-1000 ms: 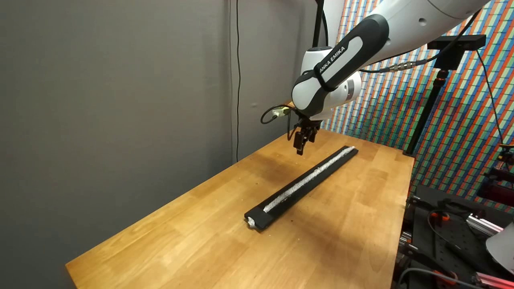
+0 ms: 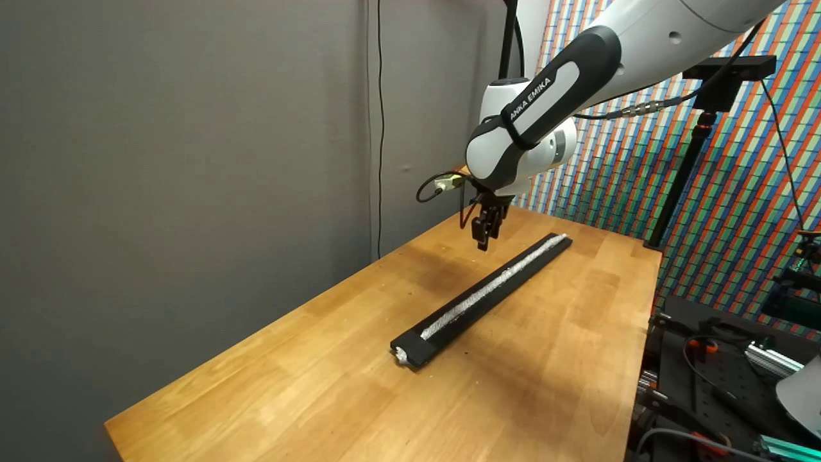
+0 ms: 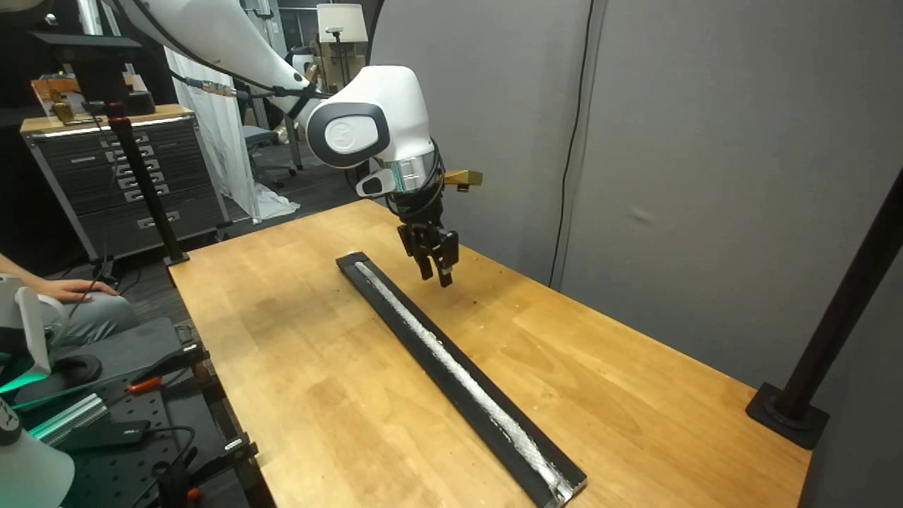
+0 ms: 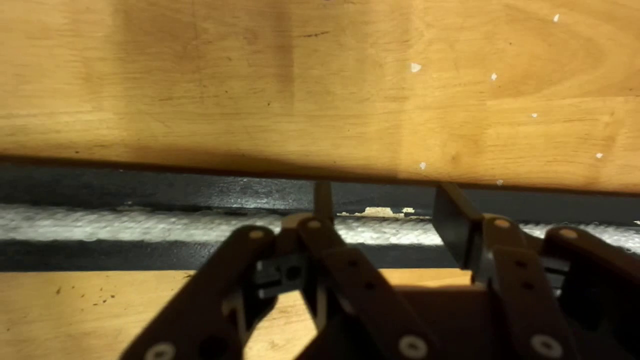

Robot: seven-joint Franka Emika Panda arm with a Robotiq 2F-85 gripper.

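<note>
A long, narrow black channel (image 2: 504, 296) lies flat on the wooden table, with a whitish, rope-like strand (image 2: 492, 286) running along its groove. In exterior view 1 a bit of the strand shows at the near end, beyond a black cover piece (image 2: 419, 346). My gripper (image 3: 435, 276) hangs above the table on the wall side of the channel, pointing down, clear of the surface. Its fingers (image 4: 457, 225) stand apart in the wrist view, with the channel and strand visible below through the gap. Nothing appears held between them.
Bare tabletop (image 2: 308, 369) stretches on both sides of the channel. A grey wall panel (image 3: 677, 212) borders one long side. A black stand (image 3: 787, 415) is at the right in exterior view 2. Small pale flecks dot the wood.
My gripper's fingertips have shifted very slightly right and down in exterior view 1. The channel and strand have not moved. A light at the lower right turned from pink to green.
</note>
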